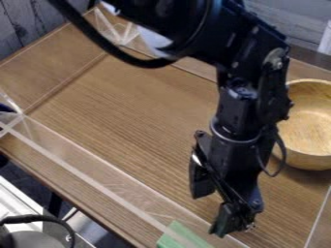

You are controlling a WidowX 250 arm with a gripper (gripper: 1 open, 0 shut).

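Note:
My black gripper (215,201) reaches down to the wooden table near its front right, angled with one finger toward the back left and the other toward the front right. I cannot tell whether anything is between its fingers. A wooden bowl (312,114) stands right of the arm, partly hidden behind it.
The wooden tabletop (130,116) is clear to the left. Strips of clear tape run along its edges, and a green patch (181,236) lies at the front edge. A black cable and pale object sit off the table at the lower left.

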